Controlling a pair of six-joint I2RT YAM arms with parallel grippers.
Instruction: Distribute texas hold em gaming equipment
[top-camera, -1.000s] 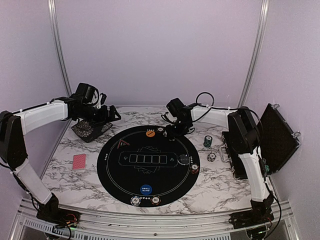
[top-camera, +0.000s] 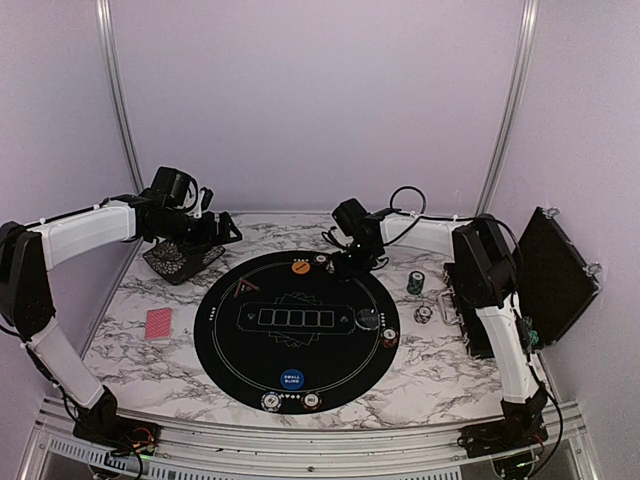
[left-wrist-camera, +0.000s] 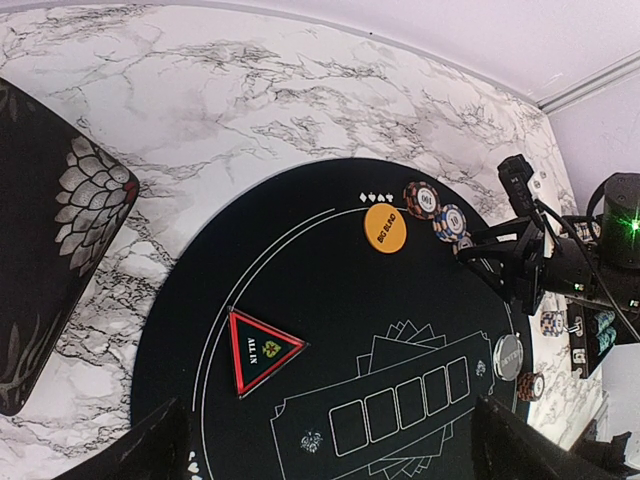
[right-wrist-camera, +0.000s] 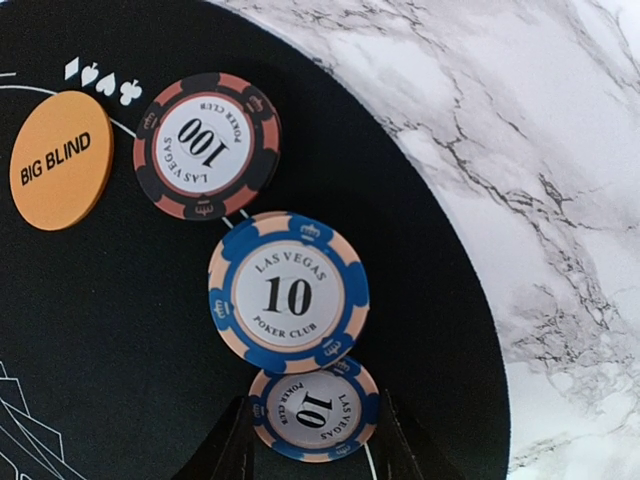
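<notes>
In the right wrist view, a blue-and-peach 10 chip (right-wrist-camera: 315, 415) lies on the black poker mat. My right gripper has one finger on either side of it, close to its edges; whether they press on it cannot be told. Another 10 chip (right-wrist-camera: 288, 293) overlaps its upper edge, with a red-and-black 100 chip (right-wrist-camera: 207, 146) and the orange BIG BLIND disc (right-wrist-camera: 61, 160) beyond. My left gripper is open and empty over the mat's left side. The ALL IN triangle (left-wrist-camera: 262, 350) lies there. A blue SMALL BLIND disc (top-camera: 291, 380) sits at the mat's front.
Red-backed cards (top-camera: 158, 323) lie left of the mat. A dark patterned case (top-camera: 183, 262) stands back left. Right of the mat are a green chip stack (top-camera: 415, 283), another chip pile (top-camera: 423, 314) and an open case (top-camera: 540, 272). The front marble is clear.
My right arm has shifted very slightly at the back of the mat. The left arm and the objects look unmoved.
</notes>
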